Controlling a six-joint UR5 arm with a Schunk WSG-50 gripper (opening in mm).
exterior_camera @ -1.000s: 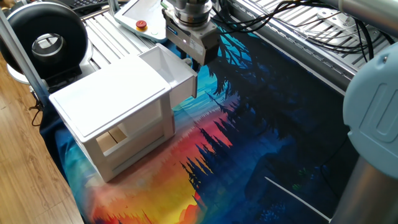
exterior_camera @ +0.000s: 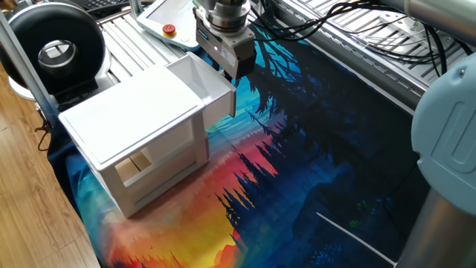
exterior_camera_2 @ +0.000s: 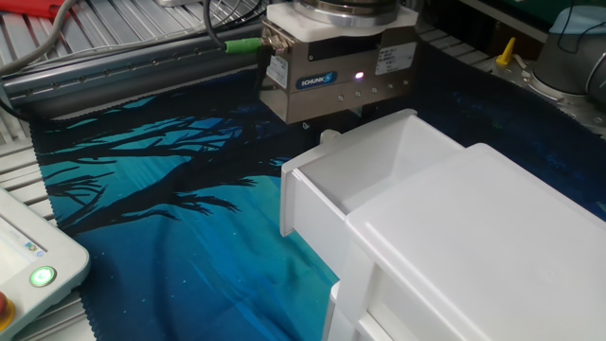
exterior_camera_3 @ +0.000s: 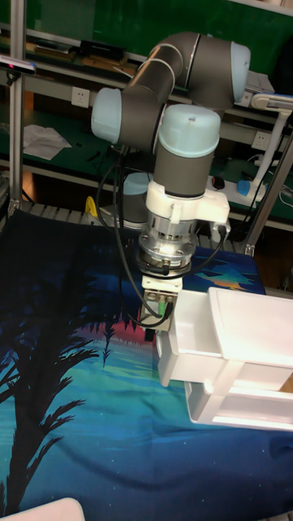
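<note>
A white drawer unit (exterior_camera: 130, 112) stands on the colourful cloth. Its upper drawer (exterior_camera: 202, 82) is pulled well out, and the part of its inside that shows in exterior view 2 looks empty. Just outside the drawer's front panel, near the small white knob (exterior_camera_2: 329, 136), is my gripper (exterior_camera: 229, 76), pointing down. The dark fingers are small and partly hidden by the gripper body and the drawer, so their opening and any contact with the knob cannot be made out.
The lower bay of the unit shows an open side in exterior view 1. A pendant with a red stop button (exterior_camera: 169, 30) lies behind the unit. Cables (exterior_camera: 349, 22) run along the far rail. The cloth (exterior_camera: 312, 164) away from the drawer is largely clear.
In exterior view 1 my gripper has shifted a little to the left. The drawer and its unit look unmoved.
</note>
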